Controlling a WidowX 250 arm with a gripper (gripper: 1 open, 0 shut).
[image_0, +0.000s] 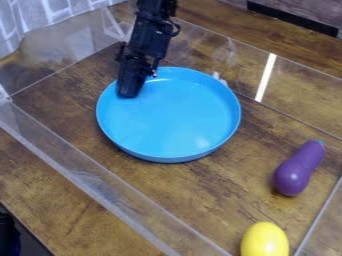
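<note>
A black robot gripper (130, 82) reaches down from the top of the view to the back-left rim of a round blue plate (168, 120). It looks shut, with nothing visible between its dark fingers, though their tips are hard to make out against the rim.
A purple eggplant (298, 168) lies to the right of the plate, and a yellow oval object (265, 239) sits at the bottom right. Clear plastic edging runs along the left and right of the wooden surface. Bare wood lies below the plate.
</note>
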